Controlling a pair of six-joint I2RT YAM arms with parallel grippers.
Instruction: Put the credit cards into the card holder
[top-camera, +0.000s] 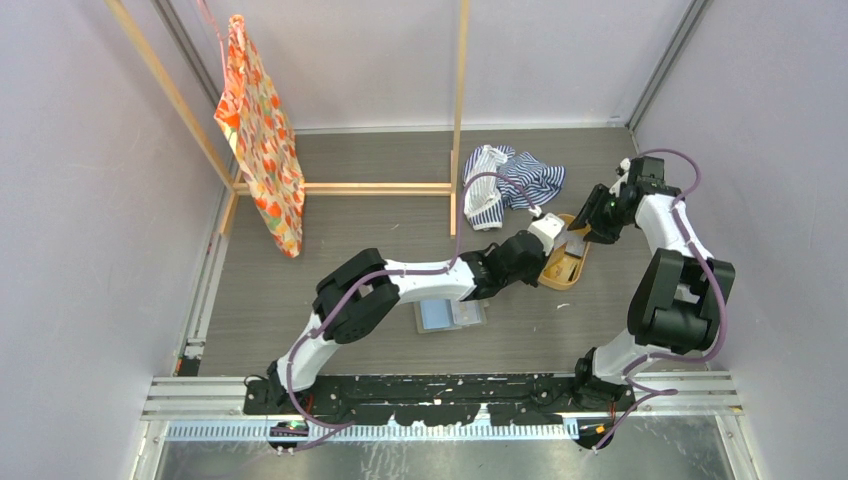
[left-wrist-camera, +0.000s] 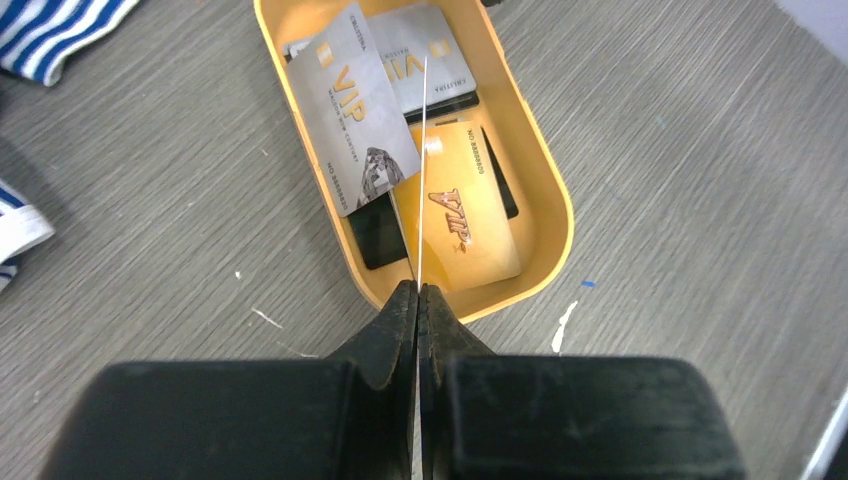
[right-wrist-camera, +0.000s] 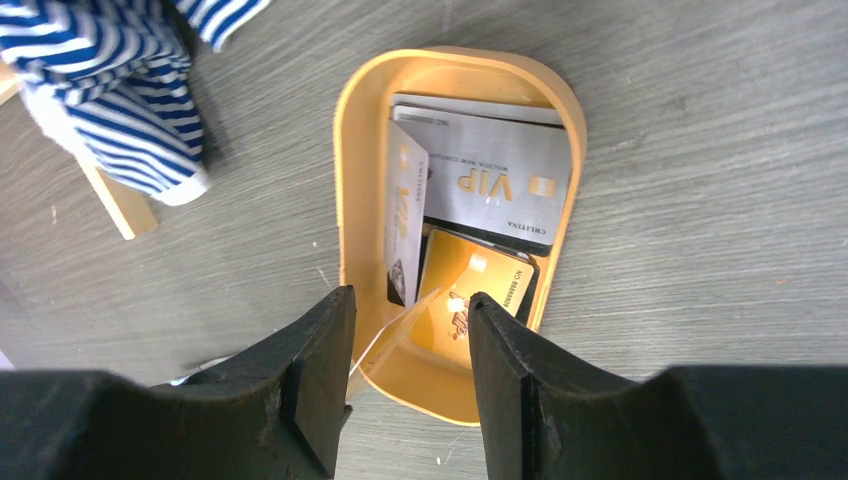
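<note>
In the left wrist view my left gripper is shut on a thin card (left-wrist-camera: 423, 185), which shows edge-on. The right wrist view shows this card (right-wrist-camera: 408, 322) as gold with a pale edge, above the orange basket (right-wrist-camera: 345, 190). My right gripper stands open over the basket, its fingers apart and the card's free end in the gap beyond them, not gripped. In the basket lie silver VIP cards (right-wrist-camera: 500, 175), one tilted against the wall, and a gold card (left-wrist-camera: 470, 220). The card holder (top-camera: 436, 314), blue and clear, lies near the left forearm.
Striped cloth (top-camera: 535, 178) lies behind the basket. A wooden rack (top-camera: 380, 189) with an orange patterned cloth (top-camera: 262, 140) stands at the back left. Bare table surrounds the card holder at the front.
</note>
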